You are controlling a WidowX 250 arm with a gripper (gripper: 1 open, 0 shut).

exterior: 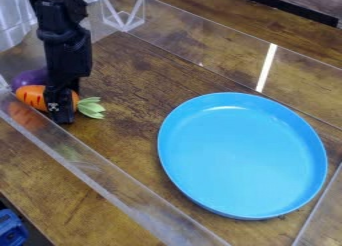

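An orange toy carrot (32, 96) with pale green leaves (90, 107) lies at the left of the wooden tray, next to the clear wall. A purple vegetable, likely an eggplant (27, 79), is partly hidden behind it. The black gripper (60, 105) reaches down over the carrot, its fingers around the middle near the leaf end. Whether they are shut on it I cannot tell.
A large blue plate (241, 155) fills the right side. The middle and upper part of the wooden surface (160, 70) are clear. Clear plastic walls border the area. A blue object sits at the lower left corner.
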